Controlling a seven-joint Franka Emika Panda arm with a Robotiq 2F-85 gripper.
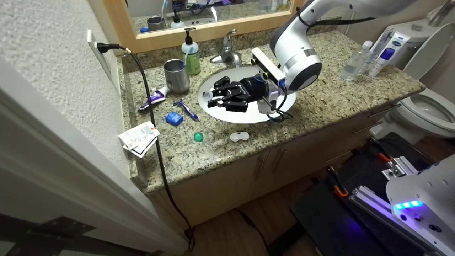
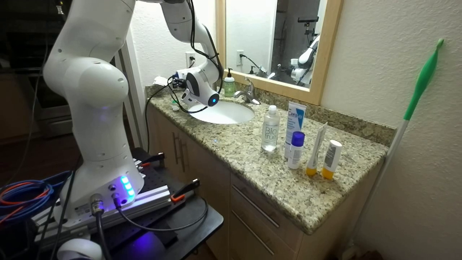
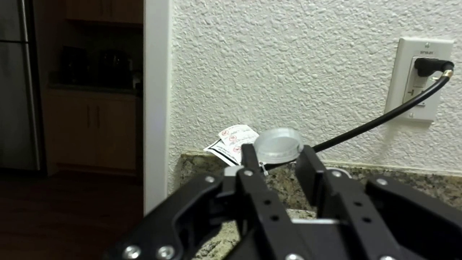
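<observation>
A small round whitish cap (image 3: 278,146) is pinched between the black fingertips of my gripper in the wrist view. In exterior view 1 the cap (image 1: 207,96) shows pale at the tip of the gripper (image 1: 215,98), above the left part of the sink (image 1: 273,111). On the counter in front of the sink lies a white two-well contact lens case (image 1: 239,136), its wells facing up. A green round cap (image 1: 198,137) rests to the left of that case.
A blue floss box (image 1: 174,118), purple razor (image 1: 186,110), toothpaste tube (image 1: 154,99) and metal cup (image 1: 177,76) occupy the left counter. A black cord (image 1: 154,128) crosses the left edge by paper packets (image 1: 139,137). Bottles, including a clear one (image 2: 270,129), stand at the far right.
</observation>
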